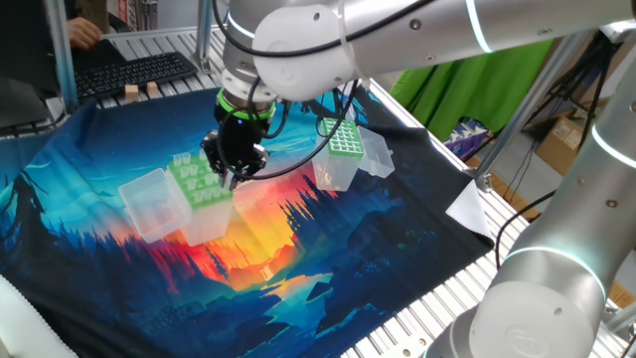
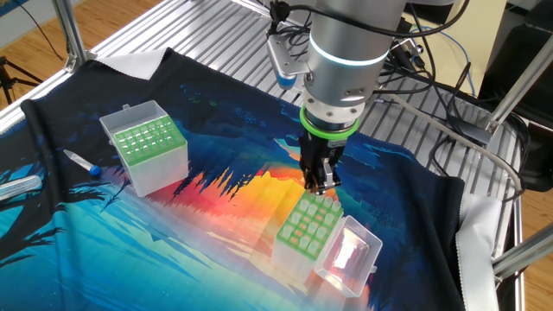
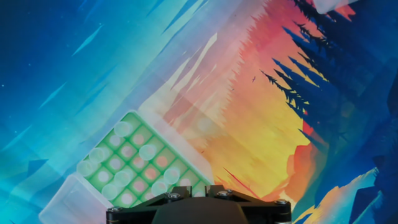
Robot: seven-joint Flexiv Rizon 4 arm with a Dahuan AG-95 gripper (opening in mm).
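Observation:
A clear box with a green rack (image 1: 202, 183) holds several small translucent tubes; its lid (image 1: 157, 204) hangs open to one side. From above, the wrist view shows this rack (image 3: 134, 160) with tubes in some holes and others empty. Low over one edge of it is my gripper (image 1: 230, 183), pointing down, its fingertips (image 3: 216, 190) a narrow gap apart. I see nothing held between them, though the gripper's body hides part of the rack there. A second clear box with a green rack (image 2: 149, 140) stands farther off, lid open, with no tubes standing out above its grid.
A blue-capped pen (image 2: 83, 163) and a white marker (image 2: 19, 187) lie on the patterned cloth (image 2: 112, 250). Cables loop around my wrist. A keyboard (image 1: 134, 73) and a person's hand (image 1: 83, 33) are at the far edge. Between the two boxes the cloth is clear.

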